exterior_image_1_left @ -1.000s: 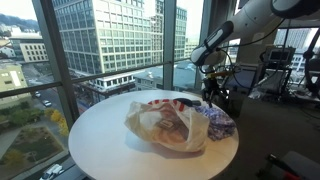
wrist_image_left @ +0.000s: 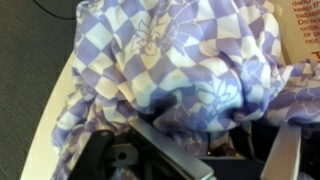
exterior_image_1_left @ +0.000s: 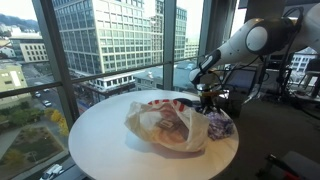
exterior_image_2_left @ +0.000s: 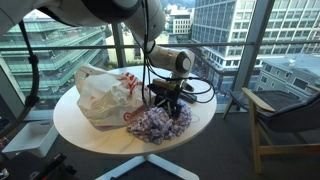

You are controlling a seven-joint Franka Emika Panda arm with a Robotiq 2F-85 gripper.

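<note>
A crumpled blue-and-white checked cloth (wrist_image_left: pixel 180 60) fills much of the wrist view, heaped up in front of my gripper. The gripper's fingers (wrist_image_left: pixel 285 150) are apart, low in the frame and close against the cloth. Whether any fold lies between them is hard to make out. From exterior view 2, the cloth (exterior_image_2_left: pixel 160 123) lies at the near edge of the round white table, with the gripper (exterior_image_2_left: pixel 172 100) down at its top. In exterior view 1 the cloth (exterior_image_1_left: pixel 220 125) shows partly behind the bag.
A large crinkled plastic bag (exterior_image_1_left: pixel 165 125) with red print stands beside the cloth on the white table (exterior_image_1_left: pixel 95 130). The table's left half is bare. A wooden chair (exterior_image_2_left: pixel 260 120) stands apart to the right in exterior view 2, near the windows.
Over the last second the arm has come down and forward, bringing the gripper lower toward the cloth. The bag and the table look the same.
</note>
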